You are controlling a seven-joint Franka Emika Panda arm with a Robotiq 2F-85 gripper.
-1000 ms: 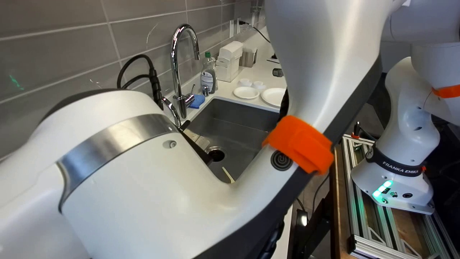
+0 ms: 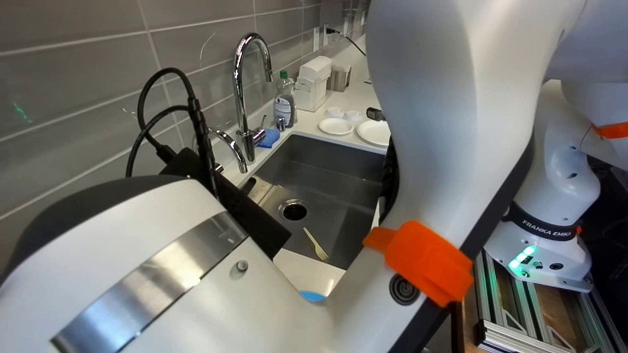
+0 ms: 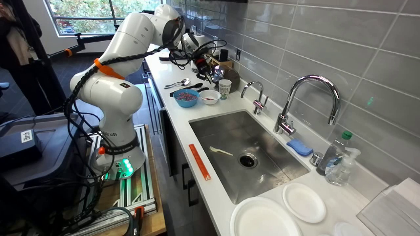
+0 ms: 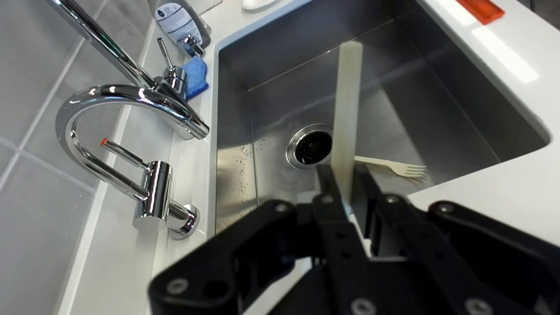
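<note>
In the wrist view my gripper is shut on a pale, flat stick that sticks out past the fingertips. The stick's other end is hidden among the fingers, so I cannot tell what utensil it is. From exterior view 2, the gripper hangs over the counter beyond the sink; the stick cannot be made out there. A cream plastic fork lies on the floor of the steel sink, close to the drain. My arm hides the gripper in exterior view 1.
A blue bowl with reddish bits, a white bowl and a paper cup stand near the gripper. Chrome taps line the wall side. An orange-red strip lies along the front edge; plates sit past the sink.
In exterior view 1 the arm's orange band has moved down and right, and the forearm has shifted. More of the sink and the whole fork now show, along with a blue rim below.
</note>
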